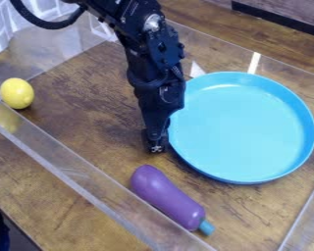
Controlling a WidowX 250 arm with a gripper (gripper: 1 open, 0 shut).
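Note:
The black arm comes down from the top, and its gripper (154,142) is low over the wooden surface at the left rim of a large blue plate (243,125). The fingers are dark and bunched together in this view, so the gap between them is hard to make out. A purple object with a pale blue tip (167,197) lies below the plate, and a yellow lemon-like object (17,93) sits at the far left.
Clear plastic walls border the wooden surface (81,108) at the left, front and right. The wood left of the gripper is bare except for the yellow lemon-like object. A white wire rack stands at the top left corner.

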